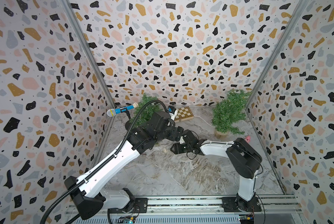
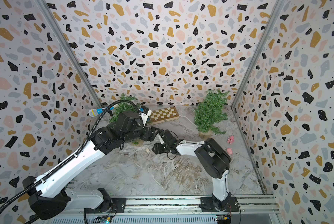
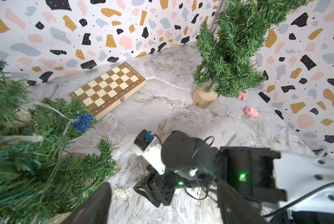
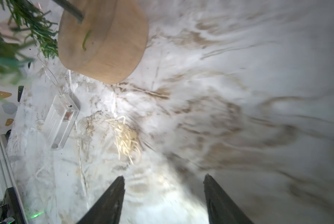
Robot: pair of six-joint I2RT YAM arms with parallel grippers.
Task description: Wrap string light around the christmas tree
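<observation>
The string light's thin wire point(image 3: 58, 161) runs over the branches of the left tree point(image 3: 21, 164), where a blue ball point(image 3: 81, 122) and a pale ball point(image 3: 20, 118) show. A cream ball point(image 4: 126, 138) lies on the table near that tree's wooden base point(image 4: 120, 48). Next to it rests a clear box point(image 4: 60, 121) with a wire at one end. My right gripper is open, low over the table, nothing between its fingers; the ball lies ahead of it, apart. Beside the tree, my left gripper is open and appears empty; the right arm shows beyond its fingers.
A second tree point(image 3: 234, 52) stands at the right. At the back lies a chessboard point(image 3: 109, 87); a microphone point(image 1: 122, 109) stands far left. A pink toy point(image 3: 251, 111) sits at the right. The two grippers are close together. The front of the table is clear.
</observation>
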